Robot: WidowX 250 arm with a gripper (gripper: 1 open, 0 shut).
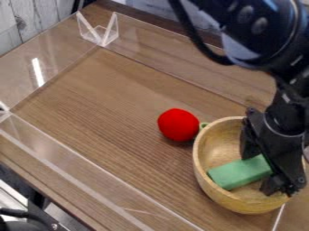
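My gripper [268,157] is low at the right, open, its black fingers reaching down into a tan bowl [215,178] around the right part of a green block [230,173]. The block lies in the bowl, partly hidden by the gripper. A red round object [178,124] with a small green piece beside it rests on the wooden table just up and left of the bowl.
A clear plastic holder [99,29] stands at the back left. The middle and left of the wooden table [90,108] are clear. Dark cables lie at the lower left edge.
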